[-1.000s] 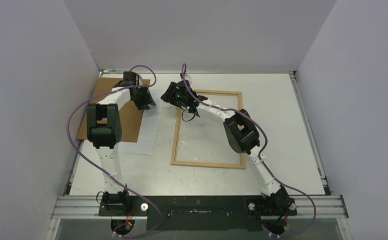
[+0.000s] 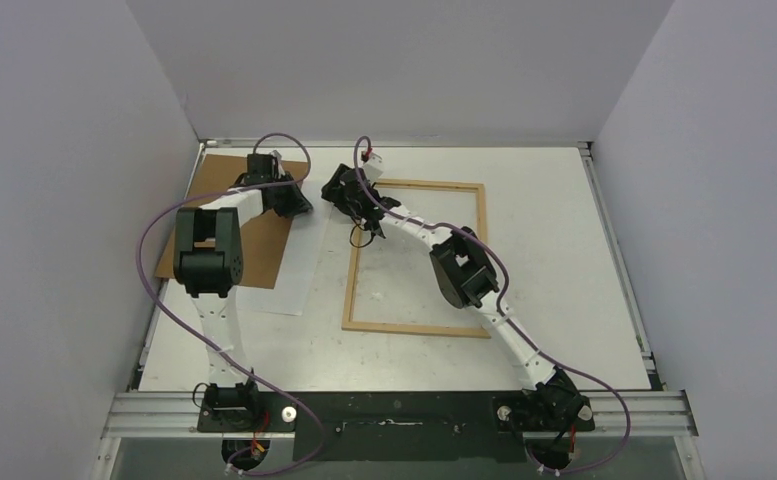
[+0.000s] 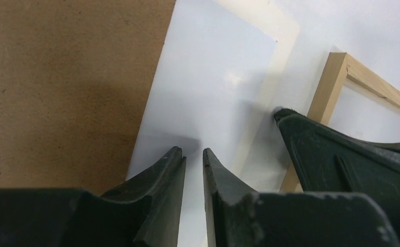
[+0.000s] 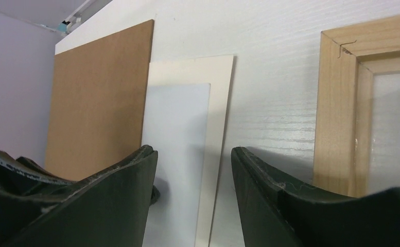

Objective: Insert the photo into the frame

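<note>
The photo sheet (image 3: 208, 87), pale with a cream border, lies partly beside and against the brown board (image 3: 69, 77). My left gripper is low over the photo, its fingertips a narrow gap apart. My right gripper is at the photo's right side, near the frame's corner; its fingertips stand apart in its own view, and whether anything is between them is unclear. The wooden frame (image 2: 414, 330) lies right of the photo, its inside showing a pale panel (image 2: 414, 290).
The white table (image 2: 554, 250) is clear to the right of the frame and along the front. Walls surround the left, back and right. The two grippers are close together at the back.
My right arm has moved a little left over the last second.
</note>
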